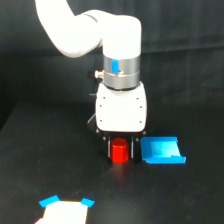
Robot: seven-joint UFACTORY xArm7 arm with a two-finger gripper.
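A small red object stands on the dark table near the middle of the camera view. My white gripper is lowered over it, pointing straight down. One dark finger shows on each side of the red object. Whether either finger touches the object is too small to tell. The object's top is in view below the gripper body.
Just right of the red object lies a flat blue square with a lighter blue middle. A white piece with blue corners lies at the bottom left, cut off by the frame. The table on the right looks clear.
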